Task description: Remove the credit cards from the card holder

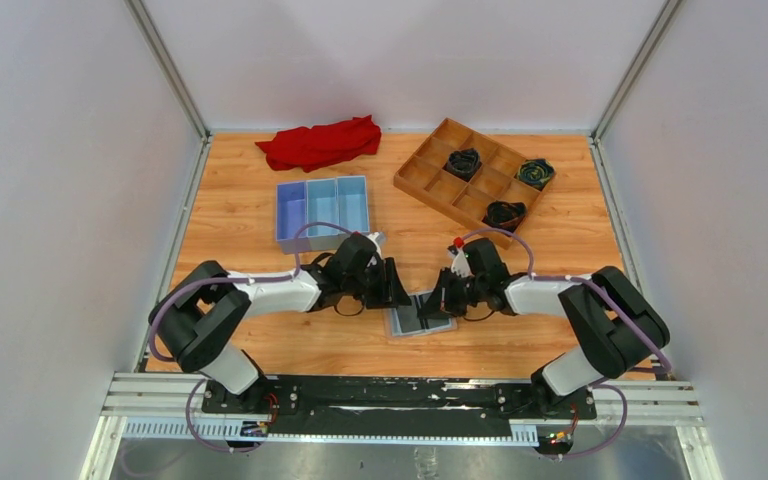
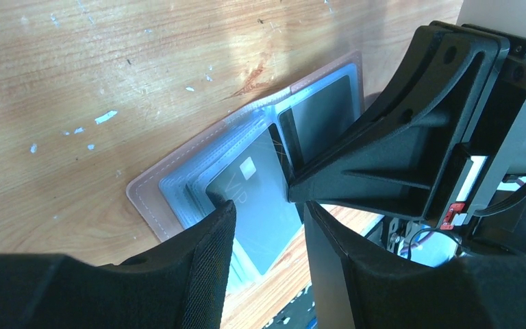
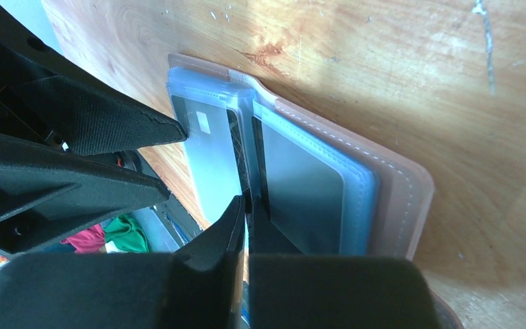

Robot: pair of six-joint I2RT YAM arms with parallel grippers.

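Observation:
The card holder (image 1: pixel 408 318) lies spread open on the table, with clear bluish sleeves on both halves. Behind the plastic of the left half shows a dark card (image 2: pixel 264 199) with a pale square; another dark card (image 3: pixel 301 188) sits in the right half. My left gripper stands open over the left half, nothing between its fingers. Fingertips together, my right gripper is shut at the middle fold, beside the left card's inner edge. No card shows between its fingers; exact contact with the sleeve is hard to tell.
Behind the left arm is a blue bin (image 1: pixel 338 243) with several compartments. A wooden divided tray (image 1: pixel 422 192) holding dark rolled items stands at the back right, and a red cloth (image 1: pixel 322 146) lies at the back left. Bare table surrounds the holder's front.

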